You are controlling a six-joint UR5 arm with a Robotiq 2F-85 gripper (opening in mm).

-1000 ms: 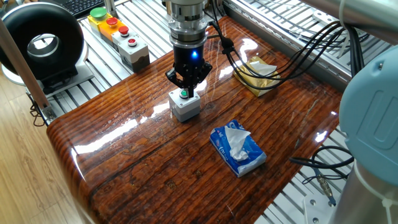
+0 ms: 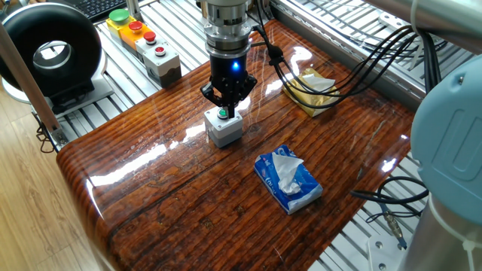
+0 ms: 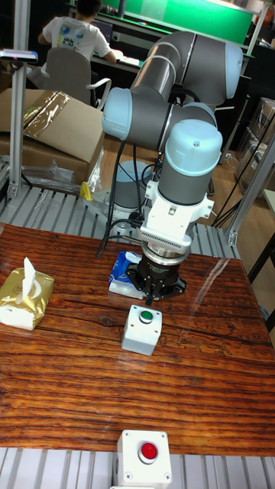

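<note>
A grey-white box with a green push button (image 2: pixel 223 114) on its top stands on the wooden table. My gripper (image 2: pixel 230 114) points down at the box, its fingers drawn together into one narrow tip with nothing visible between them. From exterior view 1 the tip overlaps the right side of the button. In exterior view 3 the gripper (image 3: pixel 150 298) appears just behind the green button (image 3: pixel 147 316), on the robot's side. Whether the tip touches the box or hovers over it, I cannot tell.
A blue tissue pack (image 2: pixel 288 179) and a gold tissue pack (image 2: pixel 310 92) lie on the table (image 2: pixel 173 203). Off its far edge stand several button boxes, including one with a red button (image 2: pixel 160 52). Black cables (image 2: pixel 361 71) hang near the gold pack. The table's left part is clear.
</note>
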